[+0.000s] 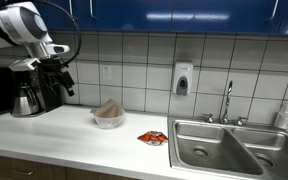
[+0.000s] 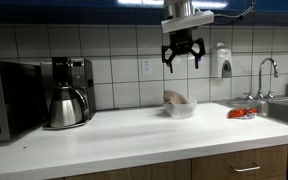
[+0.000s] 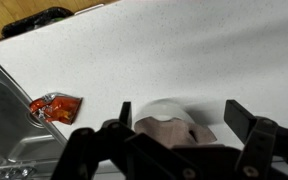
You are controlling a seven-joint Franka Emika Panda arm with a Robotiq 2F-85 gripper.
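Note:
High over the white counter, my gripper stands open with nothing between its fingers. A clear bowl (image 1: 109, 123) with a brown cloth (image 1: 108, 109) in it rests on the counter near the tiled wall. From the wrist view, part of the bowl (image 3: 164, 108) and the cloth (image 3: 174, 132) show below and between the fingers, well apart from them. The red, shiny packet (image 1: 153, 138) lies by itself beside the sink; the second exterior view has the same packet (image 2: 242, 113) to the right of the bowl.
A double sink (image 1: 214, 143) with a faucet (image 1: 226, 103) takes up the right. A coffee maker (image 2: 68, 92) with a steel carafe and a microwave (image 2: 11, 98) stand at the left. Blue cabinets (image 1: 204, 16) hang above. The counter's front stretch (image 2: 134, 145) is clear.

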